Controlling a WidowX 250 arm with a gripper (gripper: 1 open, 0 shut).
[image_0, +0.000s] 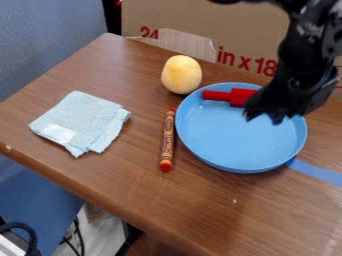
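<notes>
The black gripper (278, 100) is at the upper right, over the right part of a blue plate (234, 145); its fingers are dark and I cannot tell how they stand. A red object (225, 95) lies on the back of the plate, its right part hidden behind the gripper. An orange crayon-like stick (167, 140) lies left of the plate. A yellow rounded object (182, 74) stands behind the stick.
A folded light-blue cloth (80, 123) lies on the left of the wooden table (120, 200). A cardboard box (201, 20) stands at the back. The table's front middle is clear; blue tape (318, 174) runs at the right.
</notes>
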